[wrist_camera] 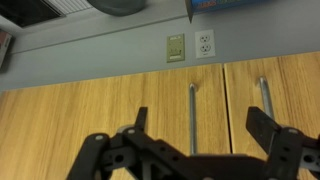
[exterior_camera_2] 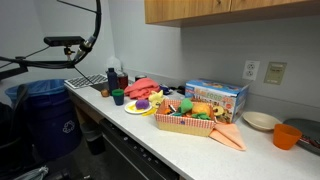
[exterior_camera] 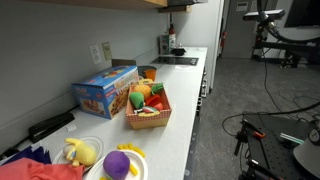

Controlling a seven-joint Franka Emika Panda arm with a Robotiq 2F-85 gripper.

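In the wrist view my gripper is open, its two dark fingers wide apart with nothing between them. Behind it are wooden cabinet doors [wrist_camera: 85, 125] with metal handles, well away from the counter items. A basket [exterior_camera_2: 185, 125] of toy food, coloured pink to orange, stands on the white counter [exterior_camera: 170, 155]. Orange, green and red pieces fill it. Left of it in the second exterior view lies a white plate [exterior_camera_2: 134, 109] with a purple item [exterior_camera_2: 142, 104] on it. A yellow toy [exterior_camera: 81, 151] rests on another plate in the first exterior view.
A blue picture box [exterior_camera: 107, 92] stands against the wall behind the basket. A red cloth [exterior_camera: 42, 171], an orange cup [exterior_camera_2: 287, 136] and a green cup [exterior_camera_2: 118, 97] are also on the counter. Its front strip beside the basket is clear. Overhead cabinets [exterior_camera_2: 230, 12] overhang the back.
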